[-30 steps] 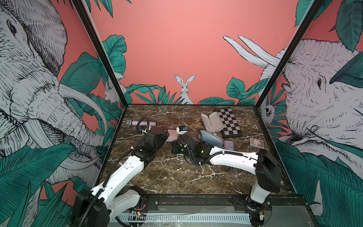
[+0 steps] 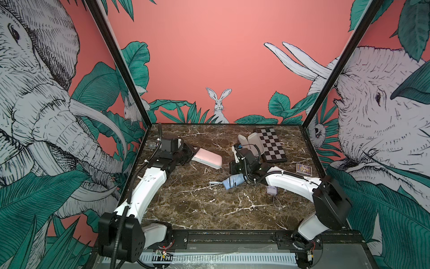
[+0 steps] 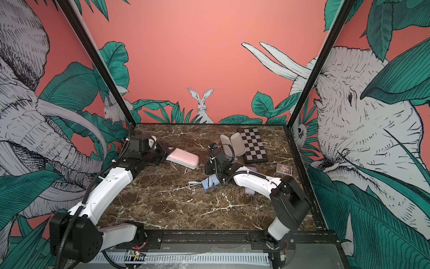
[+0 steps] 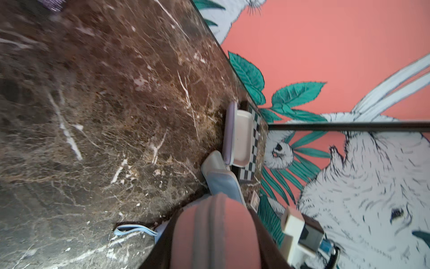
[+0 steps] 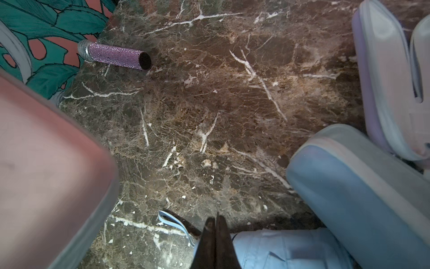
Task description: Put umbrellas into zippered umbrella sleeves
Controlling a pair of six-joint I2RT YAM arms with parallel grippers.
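My left gripper (image 2: 192, 155) is shut on one end of a closed pink zippered sleeve (image 2: 208, 158), which fills the bottom of the left wrist view. To its right, my right gripper is shut with nothing showing between its fingertips, above the table near a folded light-blue umbrella (image 5: 286, 248) with a wrist strap. In the right wrist view a blue sleeve (image 5: 353, 192) lies beside that umbrella. Behind it stands a purple sleeve (image 5: 389, 76), spread open with pale lining showing. A lavender umbrella (image 2: 271, 190) is partly hidden under the right arm.
A checkered board (image 2: 271, 145) borders the open sleeve at back right, and a small card box (image 2: 304, 169) lies at far right. The glittery microphone (image 5: 116, 54) rests at the left edge. Front and back-middle table areas are clear.
My left gripper has moved back and left, swinging the pink sleeve to a slant. The right arm has drawn away to the right from the pink sleeve, uncovering the light-blue umbrella.
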